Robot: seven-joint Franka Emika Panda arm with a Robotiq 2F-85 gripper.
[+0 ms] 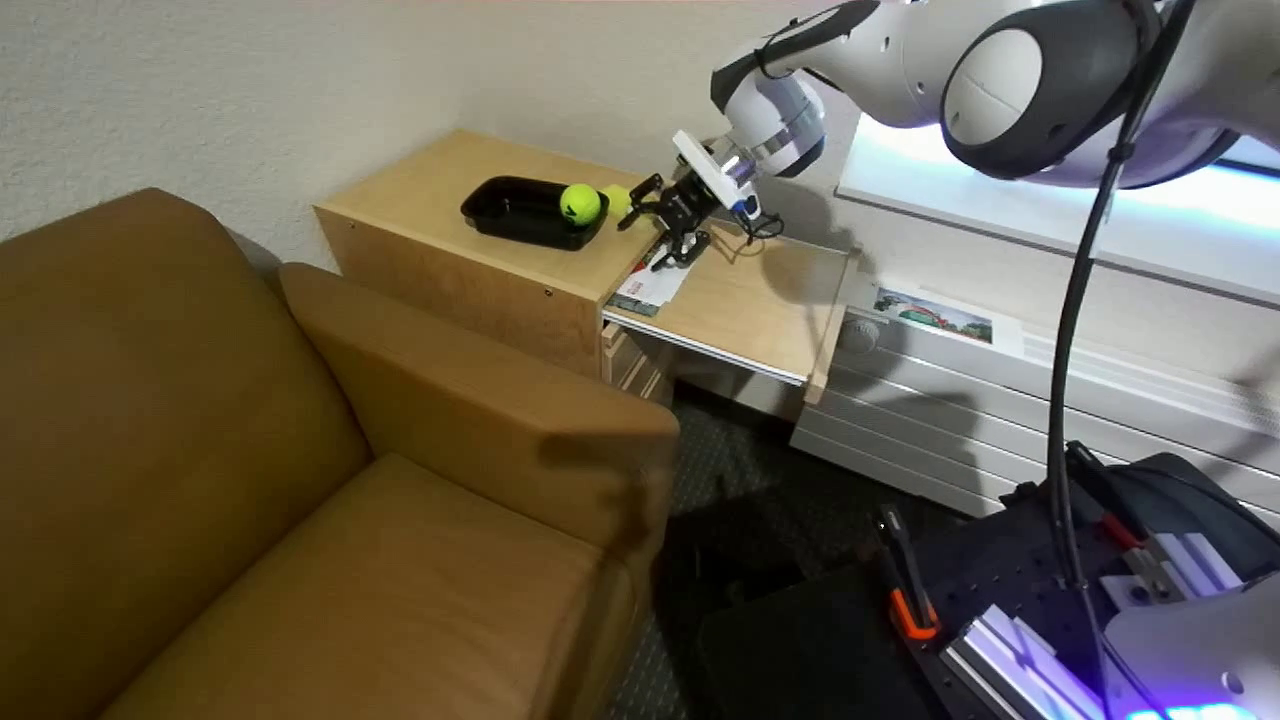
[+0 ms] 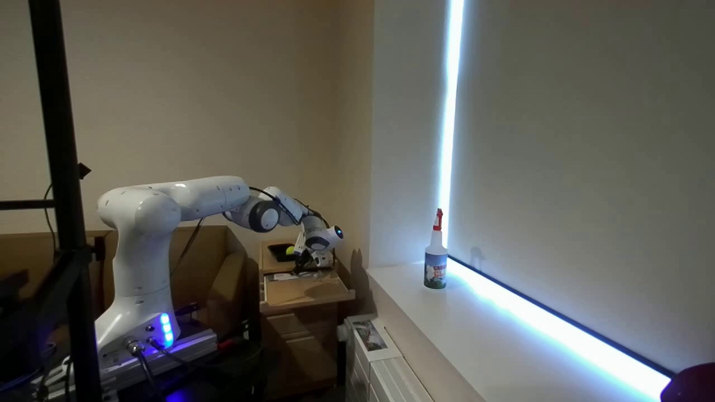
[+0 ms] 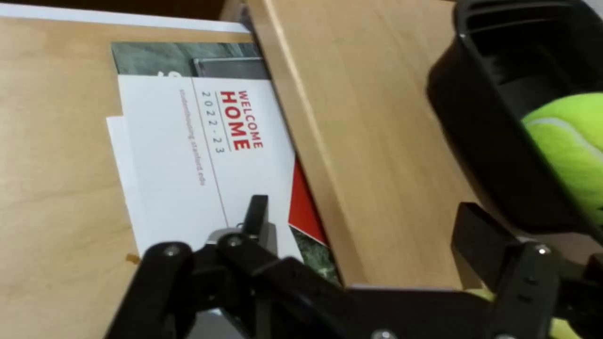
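Observation:
My gripper (image 1: 644,245) is over the inner end of the pulled-out drawer (image 1: 768,312), beside the cabinet (image 1: 408,180). In the wrist view its two fingers stand wide apart, one over the papers (image 3: 169,147) and the other near the black tray (image 3: 469,124). Nothing shows between them. A yellow-green tennis ball (image 1: 581,204) rests in the tray on the cabinet top. Behind it lies a yellow cloth or sponge (image 1: 617,198), partly covered by my gripper.
A brown sofa (image 1: 480,408) stands in front of the cabinet. The radiator (image 1: 912,420) runs beyond the drawer's front panel (image 1: 830,330), below the windowsill. On the sill stands a spray bottle (image 2: 435,264). Bare wood shows over the drawer's outer half.

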